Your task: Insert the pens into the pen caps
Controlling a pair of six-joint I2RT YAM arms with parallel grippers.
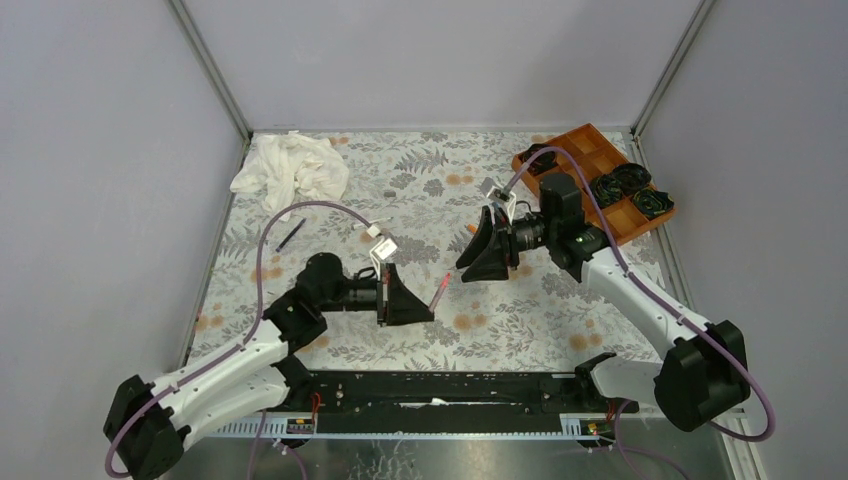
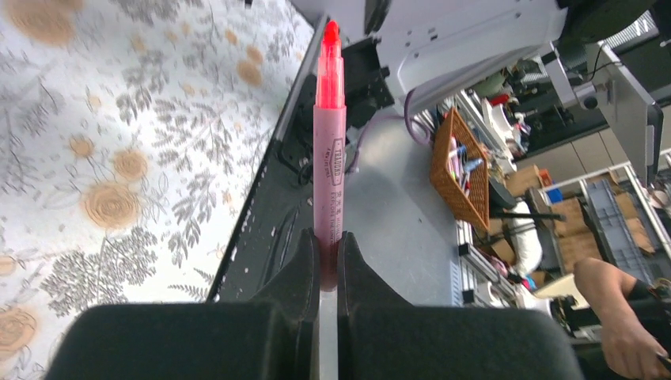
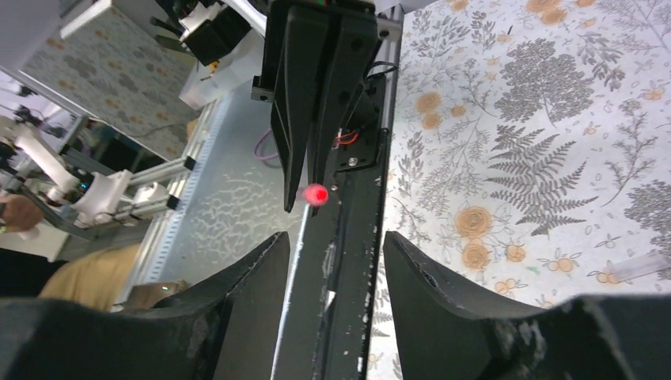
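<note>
My left gripper (image 1: 428, 312) is shut on a pink pen (image 2: 329, 174), which points away from the fingers with its bright red-pink tip uncovered. Up and to the right of it, in the top view, my right gripper (image 1: 462, 270) stands open with nothing seen between its fingertips. A dark pen (image 1: 291, 236) lies on the left of the table. An orange pen (image 1: 471, 229) is partly hidden behind the right arm. A clear piece, perhaps a cap (image 3: 637, 265), lies on the table at the right of the right wrist view.
A white cloth (image 1: 285, 170) lies at the back left. A wooden compartment tray (image 1: 580, 145) with dark coiled items stands at the back right. The front middle of the patterned table (image 1: 540, 330) is clear.
</note>
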